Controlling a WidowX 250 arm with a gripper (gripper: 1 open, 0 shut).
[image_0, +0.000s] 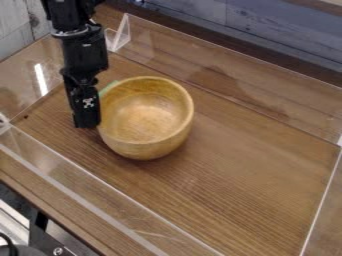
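Observation:
A yellow wooden bowl (158, 118) sits on the wooden floor of the workspace, left of centre. The black gripper (83, 106) is at the bowl's left rim, pointing down with its fingers low. A small green object (110, 86) shows only in part behind the gripper and the bowl's upper left rim; most of it is hidden. I cannot see anything held between the fingers.
The wooden surface is bare to the right and front of the bowl. Raised walls edge the workspace at the back, the left and the right.

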